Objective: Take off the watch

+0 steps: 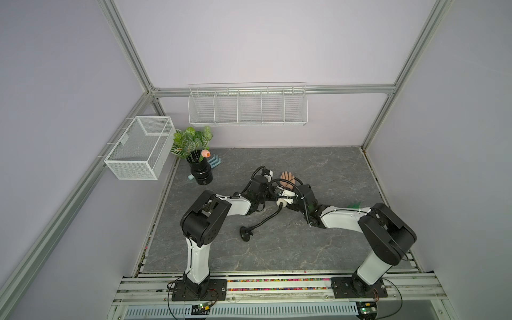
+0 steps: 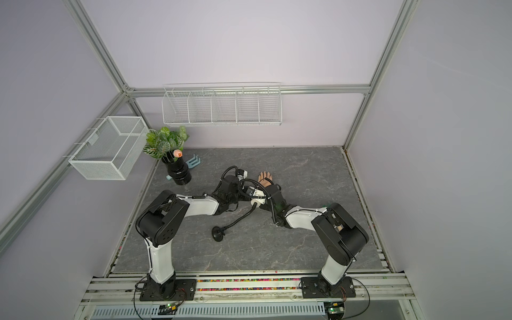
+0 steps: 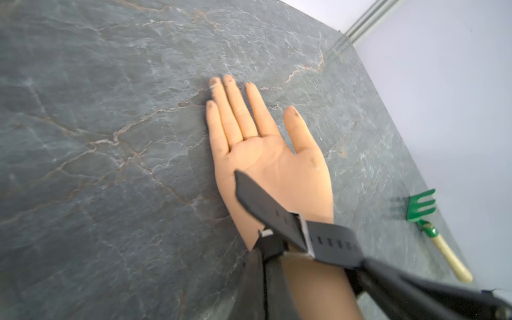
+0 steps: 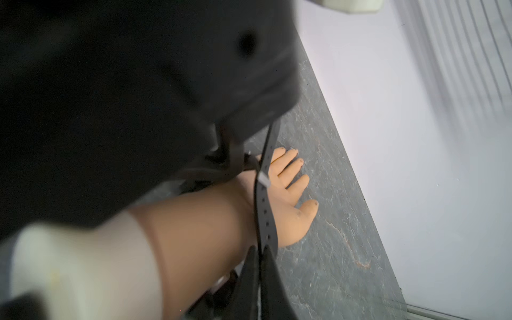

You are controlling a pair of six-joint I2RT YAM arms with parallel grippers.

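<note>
A flesh-coloured model hand (image 3: pixel 266 160) lies palm up with a black-strapped watch round its wrist. The watch strap (image 3: pixel 333 242) has its free tail (image 3: pixel 261 200) slanting up over the palm, with a metal buckle (image 3: pixel 306 234) beside it. My left gripper is shut at the strap's left edge; whether any strap is pinched there is unclear. From the other side my right gripper is shut, its tips at the holed strap (image 4: pixel 265 213) with nothing seen between them. The watch face is hidden.
A black suction-cup stand (image 1: pixel 245 233) holds the model arm from the front. A vase of flowers (image 1: pixel 201 169) stands at the back left, and a green hand fork (image 3: pixel 421 208) lies to the right. Both grippers crowd close round the wrist.
</note>
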